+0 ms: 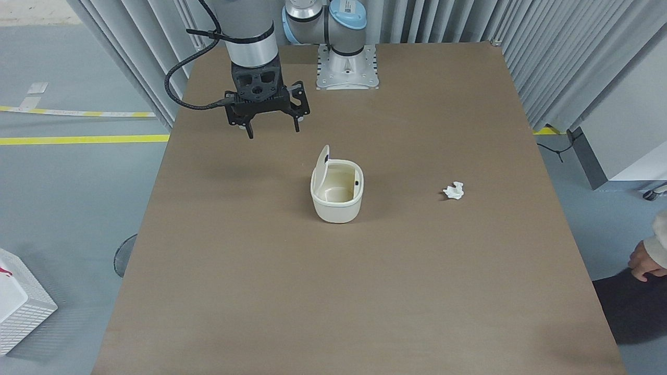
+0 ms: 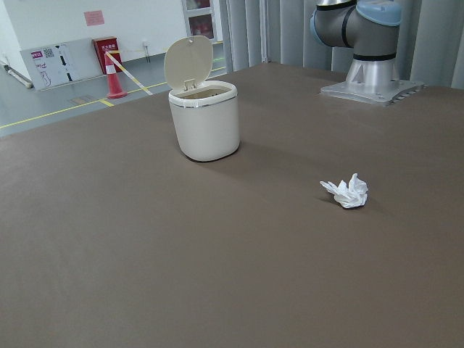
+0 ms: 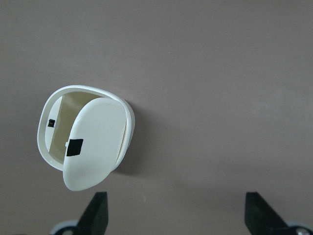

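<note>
A small white bin (image 1: 337, 200) with its lid raised stands mid-table; it also shows in the left view (image 2: 205, 127) and, from above, at the wrist view's left (image 3: 95, 142). A crumpled white tissue (image 1: 454, 190) lies to its right on the table, also seen in the left view (image 2: 349, 192). My gripper (image 1: 273, 133) hangs above the table, behind and left of the bin in the front view. Its two black fingers stand wide open at the bottom of the wrist view (image 3: 176, 208), with nothing between them.
The brown table (image 1: 350, 294) is otherwise clear. My own arm's base (image 1: 347, 72) is mounted at the back edge, before grey curtains. A person's hand (image 1: 647, 259) shows beyond the table's right edge.
</note>
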